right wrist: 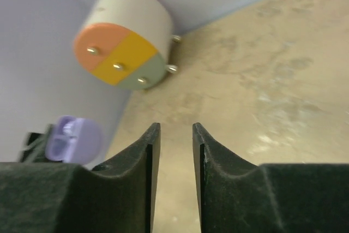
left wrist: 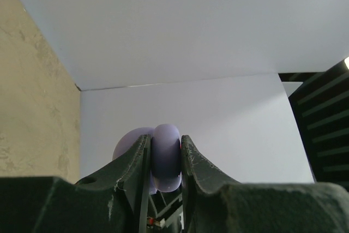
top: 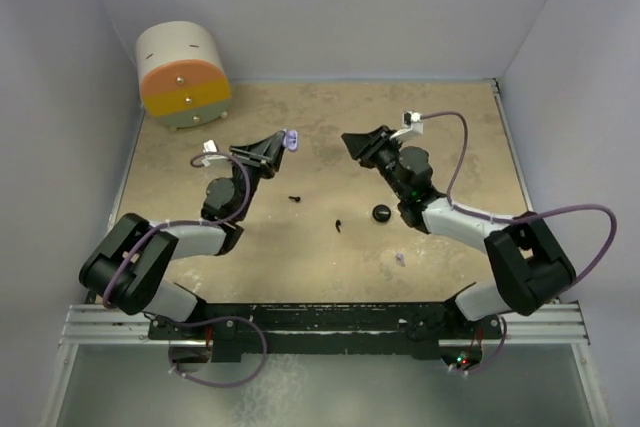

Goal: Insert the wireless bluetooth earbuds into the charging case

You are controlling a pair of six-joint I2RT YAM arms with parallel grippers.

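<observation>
A lavender charging case (top: 291,141) is held in my left gripper (top: 279,145), whose fingers are shut on it. The case fills the gap between the fingertips in the left wrist view (left wrist: 166,156), and in the right wrist view it looks open, with hollows inside. My right gripper (top: 352,143) is to the right, apart from the case, its fingertips close together with nothing clearly between them. A small lavender piece (top: 400,259) lies on the table at lower right; small dark pieces (top: 338,226) lie near the middle.
A round dark object (top: 381,213) sits below the right arm. A striped cylindrical cabinet (top: 183,72) stands at back left. Pale walls surround the table (top: 290,277), whose back middle and front are mostly clear.
</observation>
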